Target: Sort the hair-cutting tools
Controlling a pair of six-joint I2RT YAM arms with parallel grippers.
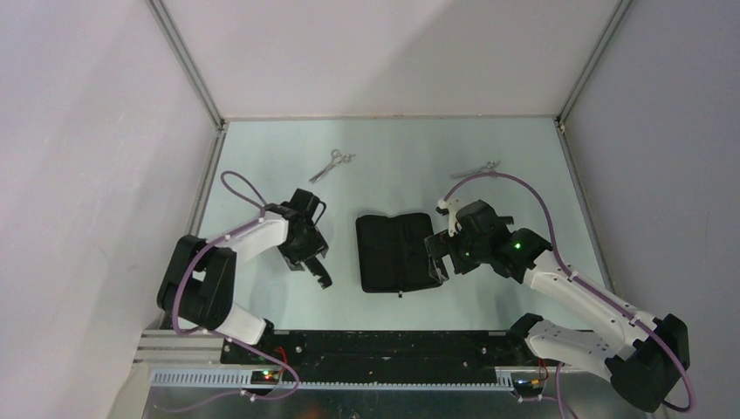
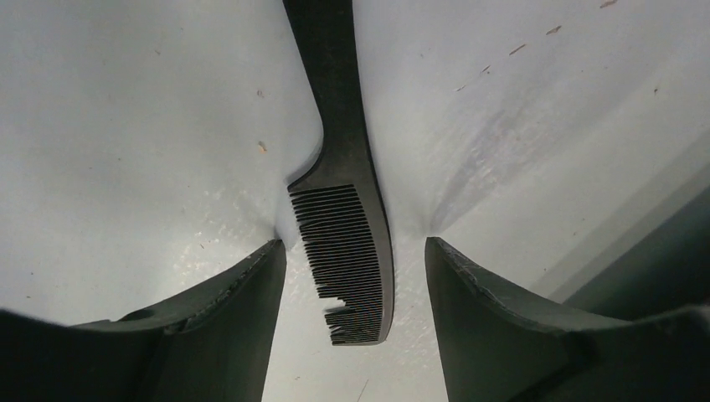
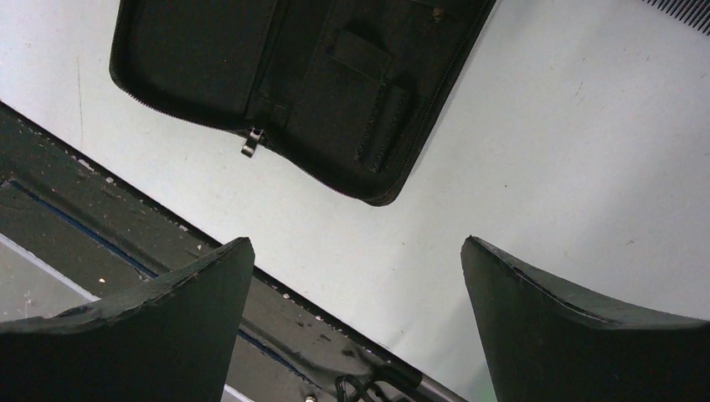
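A black comb (image 2: 343, 251) with fine teeth, a few broken, lies on the white table at the left. My left gripper is open just above it, one finger either side of the toothed end. An open black zip case (image 1: 384, 253) lies at the centre; in the right wrist view the case (image 3: 310, 75) shows empty straps. My right gripper hangs open by its right edge, nothing between the fingers. Silver scissors (image 1: 330, 167) lie at the back centre-left, and another pair (image 1: 476, 168) at the back right, partly behind a purple cable.
A toothed dark tool (image 3: 678, 12), probably another comb, shows at the right wrist view's corner. The back middle of the table (image 1: 401, 148) is clear. Walls enclose the sides and back; a dark rail runs along the front edge.
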